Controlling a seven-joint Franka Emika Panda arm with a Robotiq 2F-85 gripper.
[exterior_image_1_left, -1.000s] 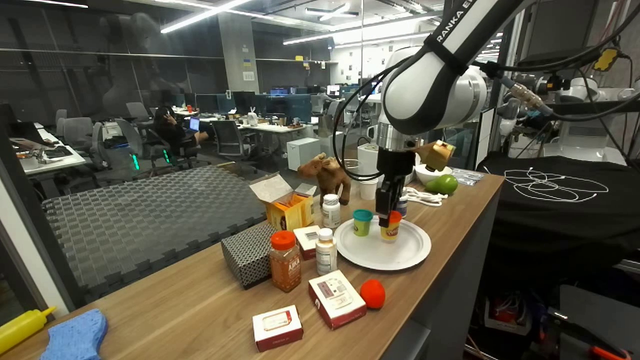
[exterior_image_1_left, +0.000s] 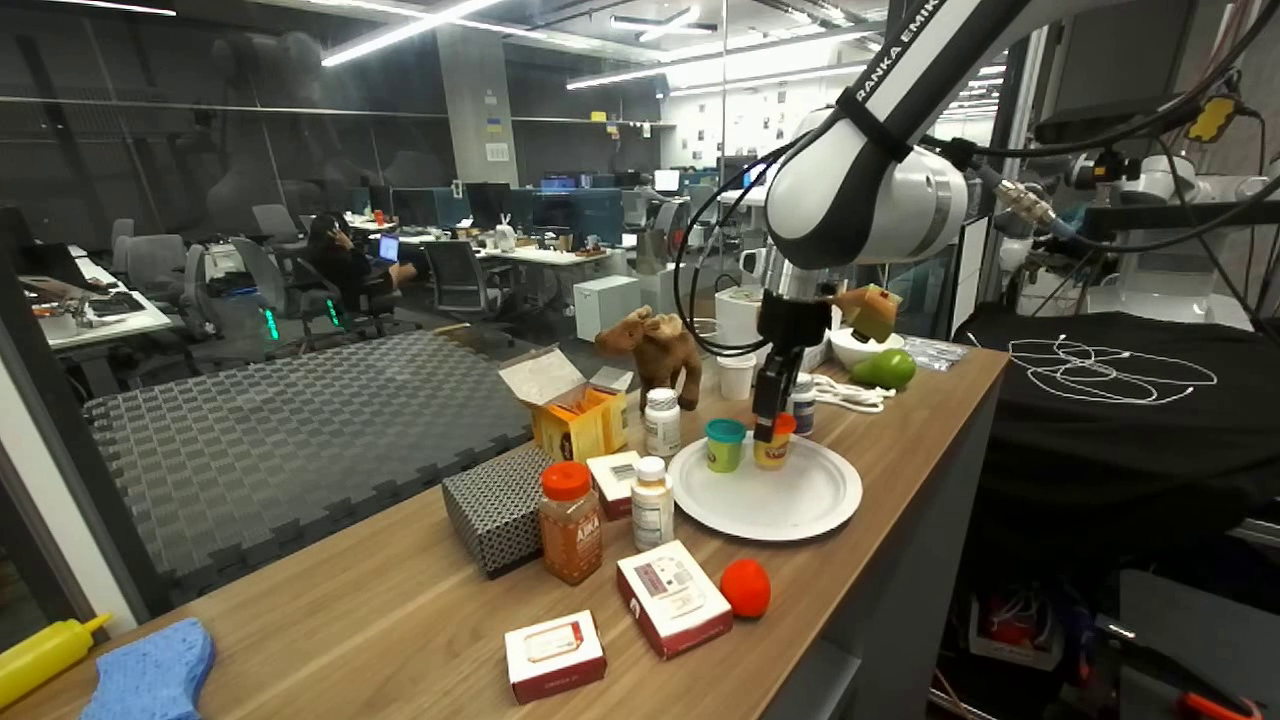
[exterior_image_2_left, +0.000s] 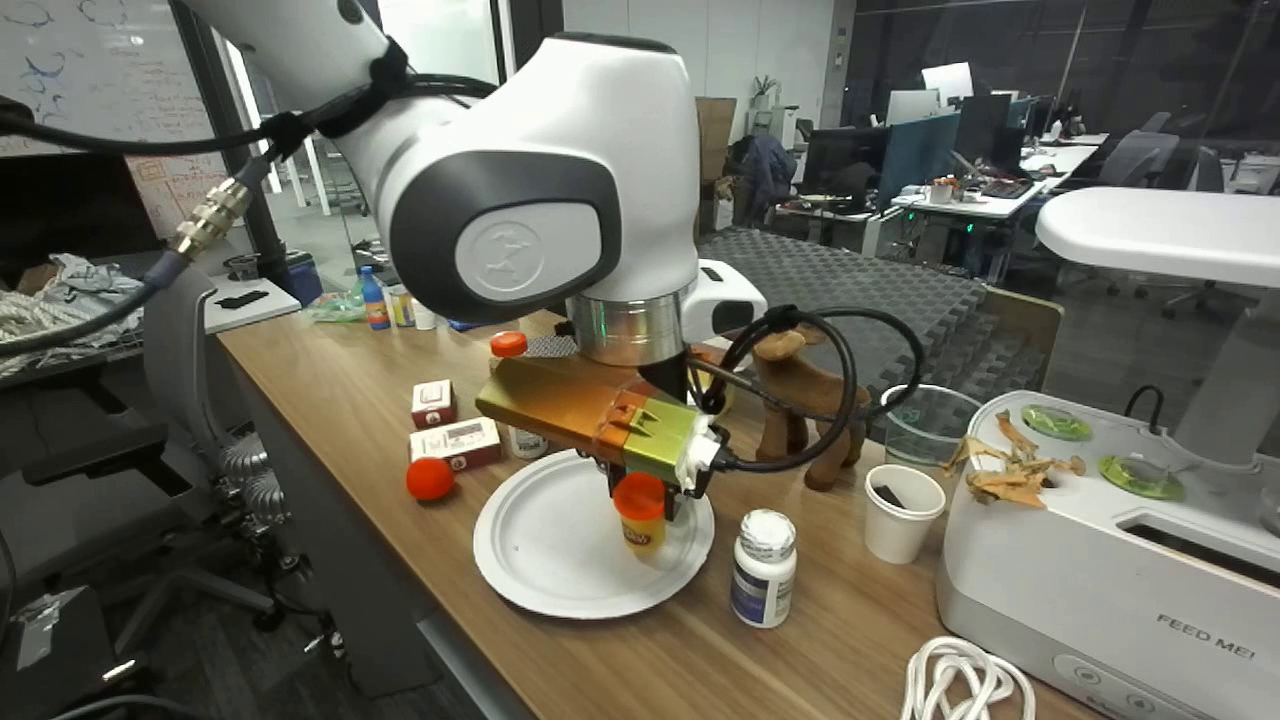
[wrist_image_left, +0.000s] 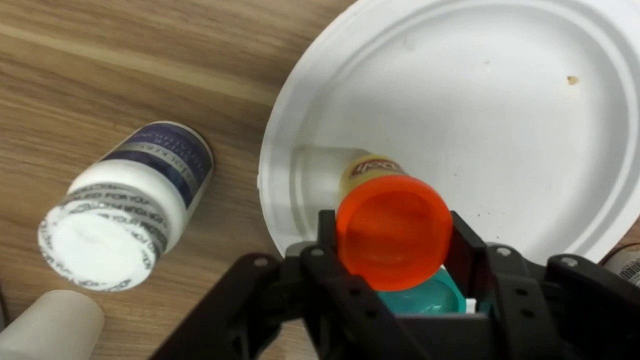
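My gripper is shut on a yellow Play-Doh tub with an orange lid (wrist_image_left: 393, 231), gripped around the lid. In exterior view 1 the orange-lidded tub (exterior_image_1_left: 774, 446) is over the far part of a white plate (exterior_image_1_left: 768, 510); whether its base touches the plate I cannot tell. Beside it on the plate stands a green tub with a teal lid (exterior_image_1_left: 723, 445). In the wrist view the teal lid (wrist_image_left: 429, 297) shows partly, behind the orange one and my fingers. Exterior view 2 has the orange lid (exterior_image_2_left: 639, 493) below the gripper, with the green tub hidden.
A white pill bottle (exterior_image_2_left: 764, 570) and a paper cup (exterior_image_2_left: 902, 512) stand close to the plate. Bottles, boxes and an orange ball (exterior_image_1_left: 745, 588) crowd its other side. Bare plate surface lies toward the counter's front edge.
My gripper and the orange-lidded tub have moved slightly left and up in exterior view 1, nearer the teal-lidded tub. The other objects stay where they were.
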